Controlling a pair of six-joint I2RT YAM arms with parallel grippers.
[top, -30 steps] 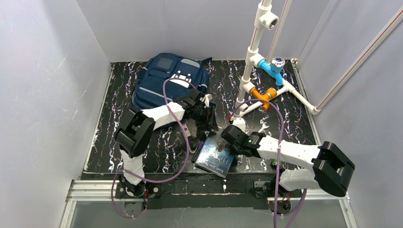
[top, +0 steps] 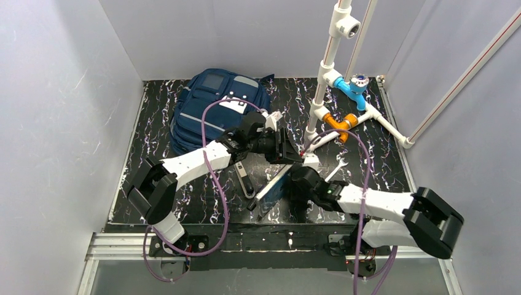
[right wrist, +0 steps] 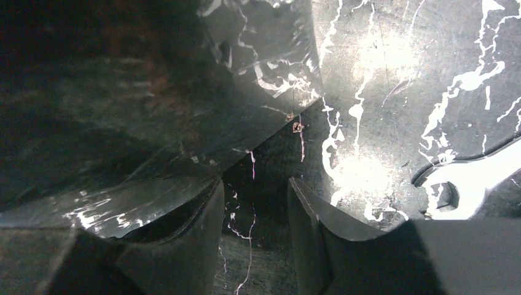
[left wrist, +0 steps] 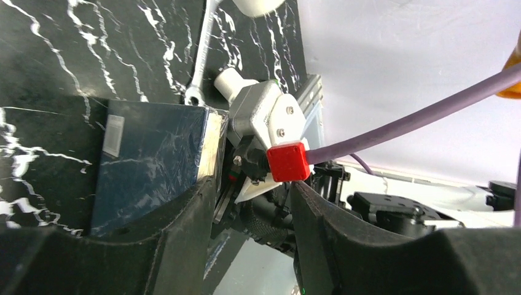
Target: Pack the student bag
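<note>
The plastic-wrapped blue book [top: 271,186] stands tilted on edge at the front middle of the table, its pale page edge facing up. In the left wrist view, the cover of the book [left wrist: 147,163] runs beneath one finger, and my left gripper's fingers stand apart, with the book outside them. My right gripper stands part open low beside the book, nothing between its fingers; the book's dark wrapped cover [right wrist: 153,110] hangs against one of them. A navy student bag [top: 209,114] lies at the back left.
A slim grey-and-black item [top: 244,180] lies left of the book. The wrench [top: 336,169] rests to the right, near white pipes with an orange fitting [top: 341,126] and a blue valve [top: 353,91]. My two grippers are very close together.
The book has gone from lying nearly flat to steeply tilted, cover turning away from the top view. My left gripper has moved right, towards the right arm; the right wrist has shifted slightly.
</note>
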